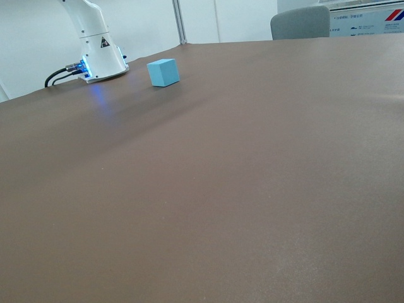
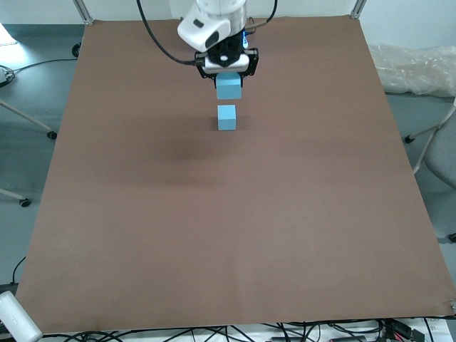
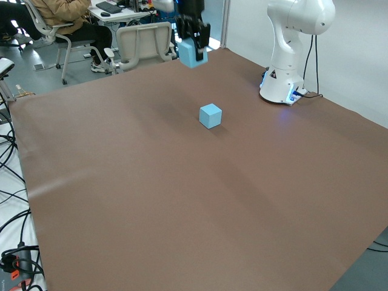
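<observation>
My gripper [image 2: 229,80] is shut on a light blue cube [image 2: 229,88], held in the air; in the right view this held cube [image 3: 191,56] hangs from the black fingers above and left of a second blue cube [image 3: 210,116] resting on the brown table. In the left view the resting cube [image 2: 226,118] appears just below the held one, near the middle line of the table. In the top view only the resting cube [image 1: 163,72] and part of the robot's white base show; the gripper is out of frame.
The brown tabletop [image 2: 228,228] is otherwise bare, with wide free room around the cube. Cables run along one edge [image 3: 15,200]. The white robot base [image 3: 280,85] stands at another edge; chairs and a seated person are off the table.
</observation>
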